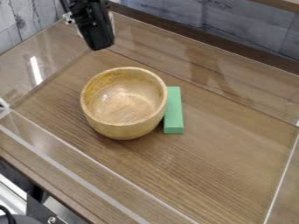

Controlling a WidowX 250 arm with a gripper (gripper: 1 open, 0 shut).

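Observation:
My gripper (pixel 96 39) is high at the top left of the camera view, above and behind a wooden bowl (pixel 122 105); its fingertips are small and dark, and I cannot make out whether they are apart. The round, light wooden bowl looks empty. A green rectangular block (pixel 174 111) lies on the table just right of the bowl, close against it or nearly so.
The wooden table (pixel 222 166) is clear to the right and front. A grey wall (pixel 239 31) runs along the back. Cables and dark items sit at the lower left edge, off the tabletop.

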